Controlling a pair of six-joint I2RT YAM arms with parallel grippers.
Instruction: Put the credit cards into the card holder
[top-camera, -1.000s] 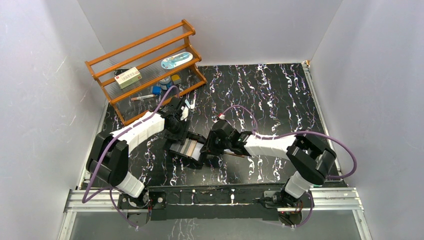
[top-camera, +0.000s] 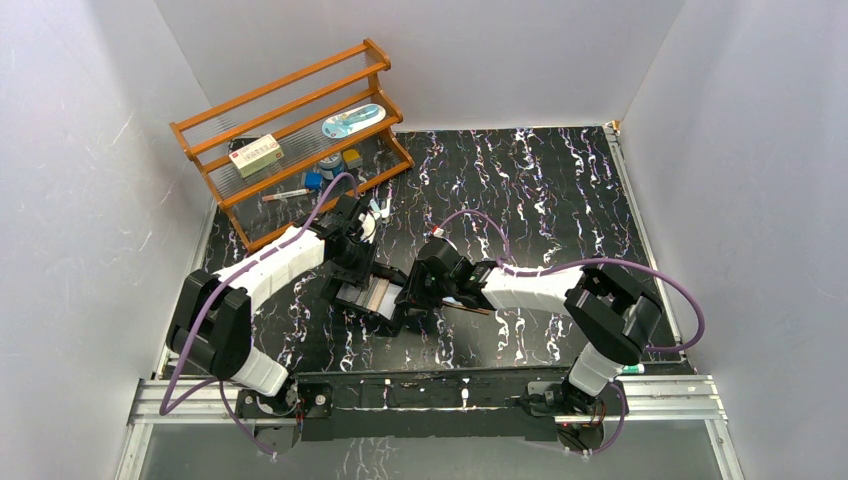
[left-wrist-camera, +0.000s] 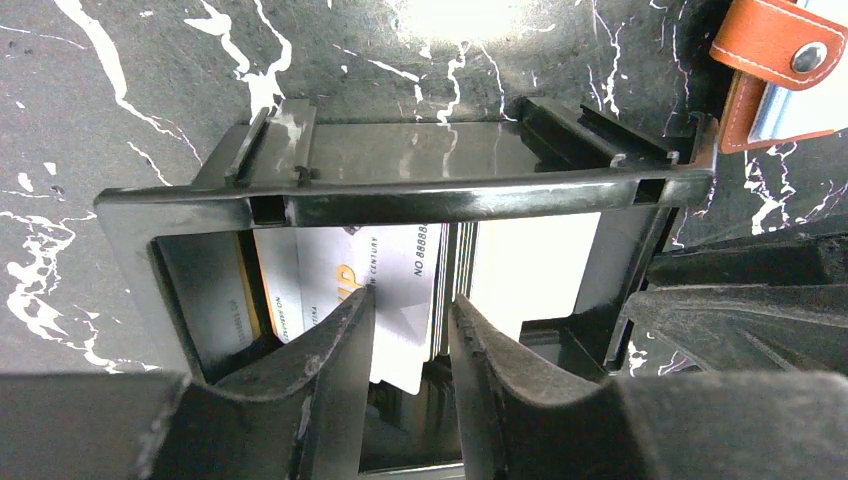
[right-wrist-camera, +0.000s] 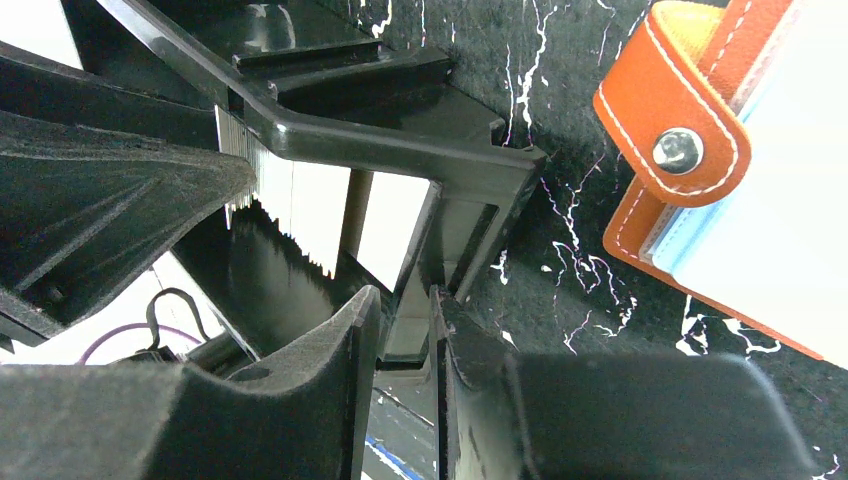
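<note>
A black box (left-wrist-camera: 430, 208) holds several white cards (left-wrist-camera: 400, 260) standing on edge. The left gripper is over the box, part open; a printed card shows behind the gap, and whether either finger touches it is unclear. At the box's right end, the right gripper stands part open with the box's end wall between or just behind its fingertips. I cannot tell whether they press on it. To the right lies the orange leather card holder (right-wrist-camera: 670, 110) with a metal snap, white and clear sleeves beside its strap. From above, the right gripper mostly covers it.
Behind the left arm stands a wooden rack (top-camera: 285, 95) with a small carton (top-camera: 256, 155) and a blue-and-white package (top-camera: 353, 121). The dark marbled table (top-camera: 560, 200) is clear at the back right.
The right arm and the box have shifted slightly left over the last second. My left arm has moved a little at its elbow, its gripper still over the box.
</note>
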